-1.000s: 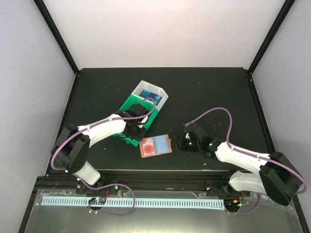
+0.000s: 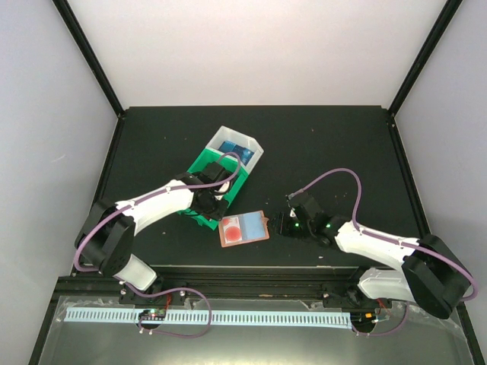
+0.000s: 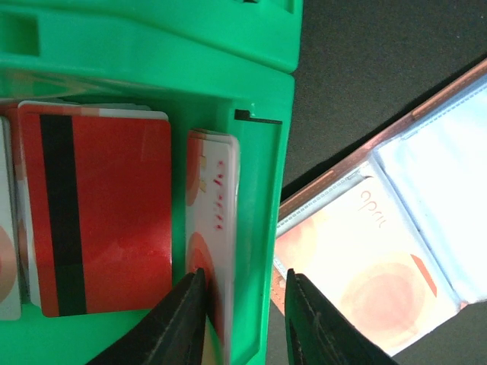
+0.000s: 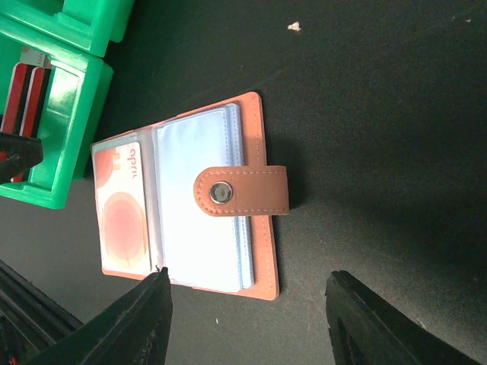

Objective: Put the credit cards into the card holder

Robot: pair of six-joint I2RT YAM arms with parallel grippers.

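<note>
The card holder [image 4: 263, 266], brown with clear sleeves, lies unfolded on the table; a white card with orange circles [image 4: 124, 220] shows in its left-hand sleeve. Cards stand in the green box [image 3: 259, 228]: a red one with a black stripe [image 3: 114, 213] and a white-edged one [image 3: 216, 198] by the side wall. Over that wall, my left gripper is open; one finger overlaps the white-edged card in view, and contact cannot be made out. My right gripper hangs open and empty near the holder's strap side.
Behind the green box, a white bin [image 2: 247, 143] holds blue items. The holder's brown strap [image 4: 247, 190] with its metal snap lies across the right-hand sleeve. To the right and behind, the black table [image 2: 327, 144] is clear.
The left arm has shifted slightly, with its elbow a little farther left, while its gripper stays over the green box. The box and holder look unmoved; the right arm has shifted slightly.
</note>
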